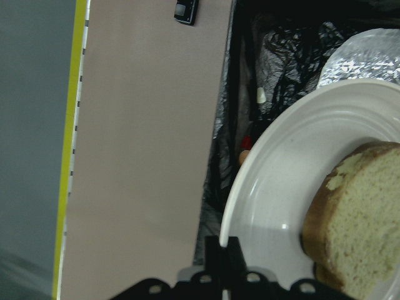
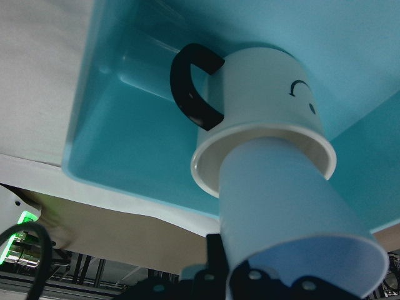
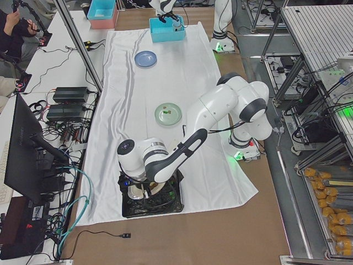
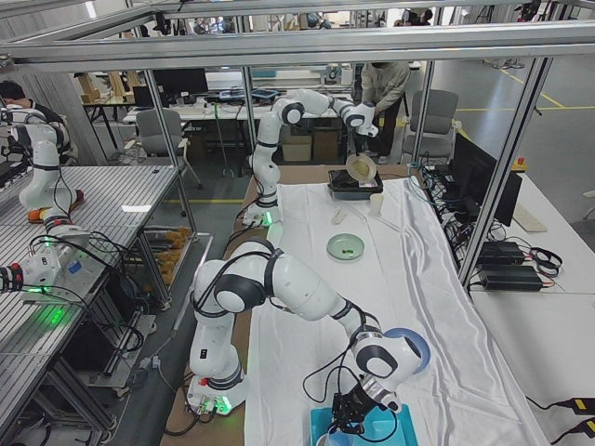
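My left gripper is shut on the rim of a white bowl (image 1: 275, 181) holding thick bread slices (image 1: 356, 219), over a black bag-lined bin (image 3: 151, 207). A foil piece (image 1: 362, 56) lies in the bin beside the bowl. My right gripper is shut on a pale blue cup (image 2: 287, 206), whose far end is at the mouth of a white mug (image 2: 262, 87) with a black handle, in a blue tub (image 2: 112, 144).
A green plate (image 3: 168, 113) and a blue plate (image 3: 145, 58) lie on the white cloth (image 3: 132, 88). A white cup (image 4: 376, 203) stands near the bin.
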